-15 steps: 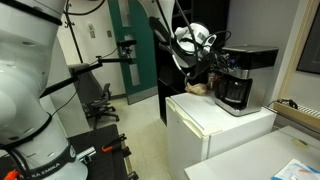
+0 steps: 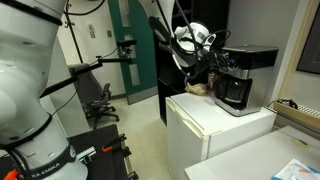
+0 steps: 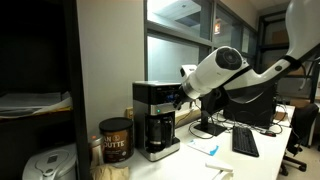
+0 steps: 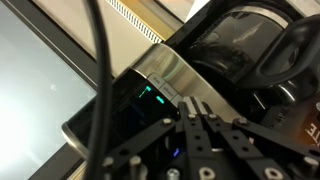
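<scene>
A black and steel coffee maker (image 2: 246,80) stands on the white cabinet top, its glass carafe (image 3: 160,130) seated at the base. My gripper (image 2: 222,64) is held close to the machine's upper front. In the wrist view, the gripper is shut, with nothing showing between its fingers. Beyond the fingertips lies the dark control panel (image 4: 140,112), with small green lit marks and a steel band beside it. Whether the fingertips touch the panel cannot be told.
A brown canister (image 3: 117,140) stands beside the machine. A keyboard (image 3: 244,141) and papers (image 3: 204,146) lie on the white surface. Bare cabinet top (image 2: 205,110) shows in front of the coffee maker. A dark cable crosses the wrist view.
</scene>
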